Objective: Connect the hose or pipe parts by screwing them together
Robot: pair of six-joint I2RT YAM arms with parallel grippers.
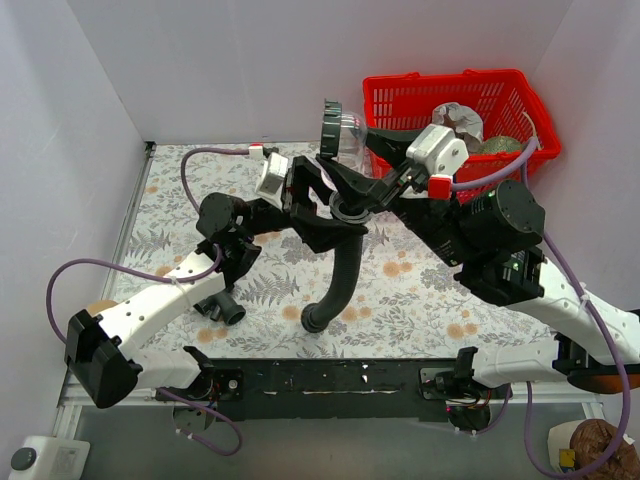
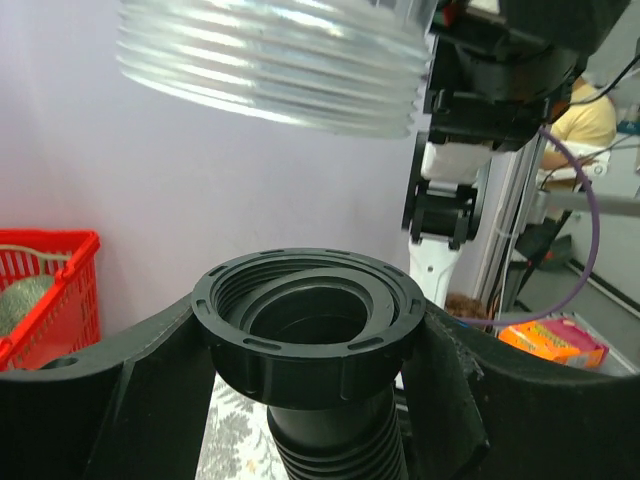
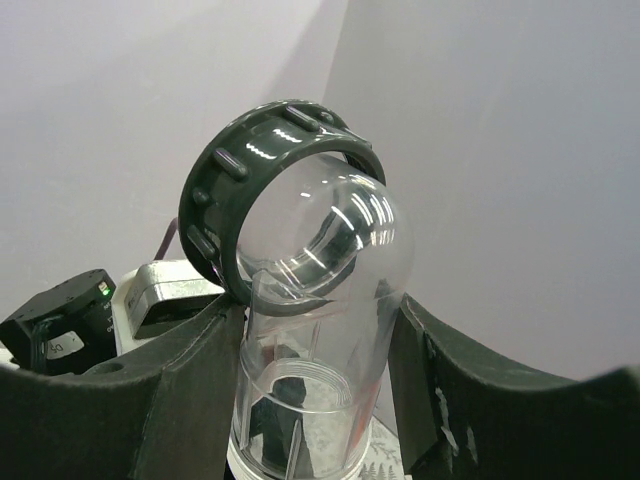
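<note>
A corrugated black hose (image 1: 343, 275) curves down from the grippers to the patterned table. My left gripper (image 1: 322, 210) is shut on the hose's black threaded collar (image 2: 305, 375), held upright in the left wrist view. Just above it is the clear threaded rim (image 2: 270, 70) of a transparent fitting (image 3: 315, 390) with a dark green ring (image 3: 230, 190) at its other end. That fitting stands between the fingers of my right gripper (image 1: 365, 175), which appear against its sides.
A red basket (image 1: 500, 85) with items stands at the back right. Black fittings (image 1: 230, 310) lie on the left of the table (image 1: 180, 175). Walls bound the back and sides.
</note>
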